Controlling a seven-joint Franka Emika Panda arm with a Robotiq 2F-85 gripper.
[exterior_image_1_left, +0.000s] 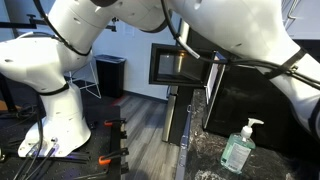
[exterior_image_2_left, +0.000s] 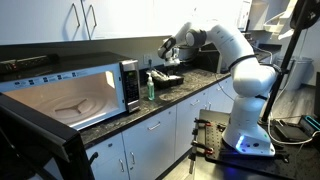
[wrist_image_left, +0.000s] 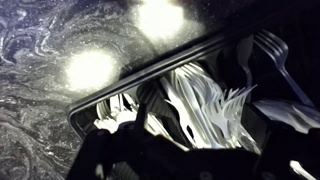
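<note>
In the wrist view a black tray (wrist_image_left: 165, 68) holds plastic and metal cutlery. White plastic forks (wrist_image_left: 215, 110) lie bunched in its middle compartment, and a metal fork (wrist_image_left: 271, 50) lies at the right. Dark parts of my gripper cover the lower part of this view, standing apart over the cutlery; the fingers are open and nothing shows held. In exterior view 2 the arm reaches over to the far counter, with the gripper (exterior_image_2_left: 166, 48) small near the dark tray (exterior_image_2_left: 170, 80). Exterior view 1 shows only the arm, its gripper out of frame.
A soap pump bottle (exterior_image_1_left: 239, 148) stands on the dark counter under the arm. In exterior view 2 a microwave (exterior_image_2_left: 75, 98) with its door open stands along the wall, left of the bottle. Bare marbled counter (wrist_image_left: 40, 70) lies beside the tray.
</note>
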